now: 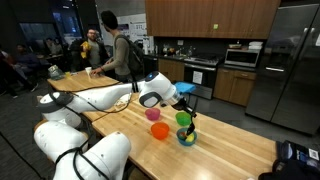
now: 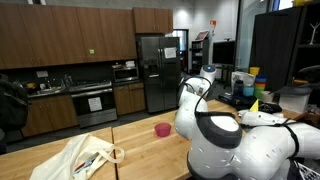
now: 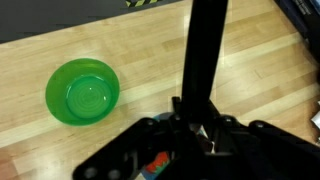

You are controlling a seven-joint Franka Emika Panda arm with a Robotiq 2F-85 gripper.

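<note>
A long black object [image 3: 205,45], which I cannot identify, is clamped in my gripper and runs up to the top edge of the wrist view. In exterior view 1 my gripper [image 1: 186,103] is over the table, with the object's dark lower end [image 1: 190,127] hanging at the blue bowl [image 1: 180,138]. Whether that end touches the bowl cannot be told. Something yellow [image 1: 190,138] lies inside the bowl. The wrist view has the bowl mostly hidden behind the fingers, with a bit of red [image 3: 158,160] showing in it.
Beside the blue bowl stands an empty green bowl [image 3: 60,85]. An orange bowl [image 1: 159,130] and a pink bowl [image 1: 152,114] sit farther left in exterior view 1. The wooden table [image 1: 235,150] is clear to the right. A crumpled white cloth [image 2: 75,155] lies on another part of it.
</note>
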